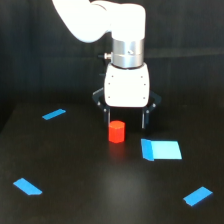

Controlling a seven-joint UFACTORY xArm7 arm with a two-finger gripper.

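Note:
A small red block [116, 131] stands on the dark table near the middle of the camera view. My white gripper [127, 122] is over and just behind it, pointing down. Its dark fingers [146, 117] are spread wide apart, so it looks open. The block sits toward the left finger, close to it; whether the two touch is hard to make out against the dark background. Right of the block lies a pale blue square [166, 150] with a brighter blue strip [147, 150] along its left edge.
Blue tape strips lie flat on the table at the back left [54, 114], front left [27, 187] and front right [198, 196]. In front of the block the table is bare.

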